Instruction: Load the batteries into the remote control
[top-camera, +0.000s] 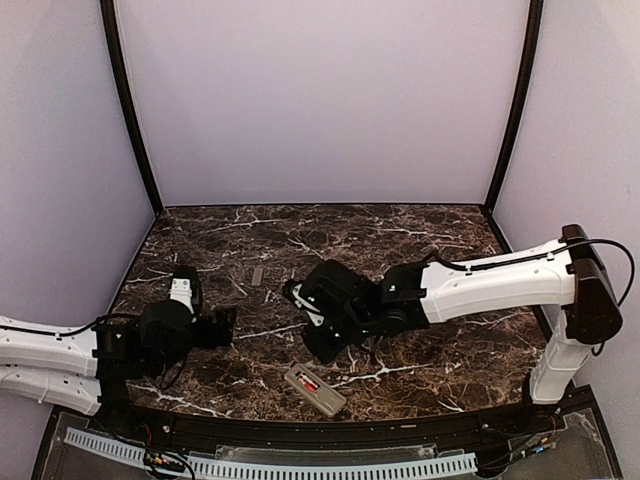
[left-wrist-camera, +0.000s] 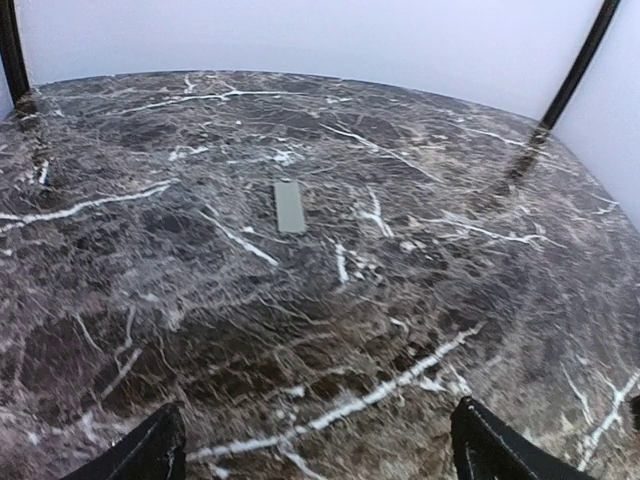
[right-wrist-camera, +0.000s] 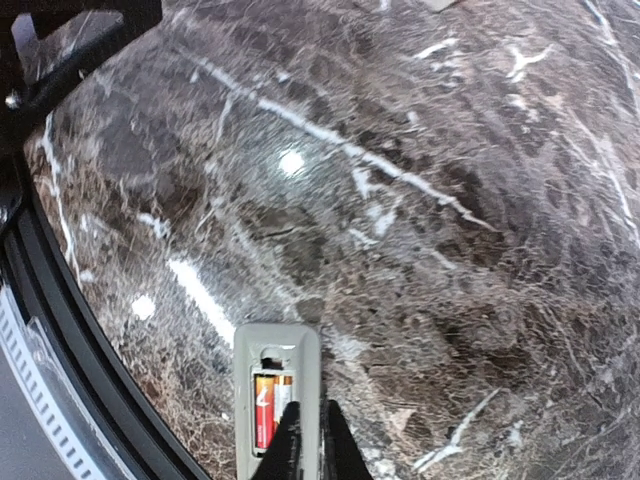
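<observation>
The grey remote control lies at the table's front, its battery bay uncovered. In the right wrist view, a red battery and a white-and-orange battery sit side by side in that bay. My right gripper is over the remote's body, its fingers a small gap apart and nothing held between them. A small flat grey piece, seemingly the battery cover, lies alone further back. On the left, my left gripper is open and empty, with the cover well beyond its fingers.
Bare dark marble spans the back and right of the table. White walls enclose it. Along the front runs a dark rail with a light slotted strip.
</observation>
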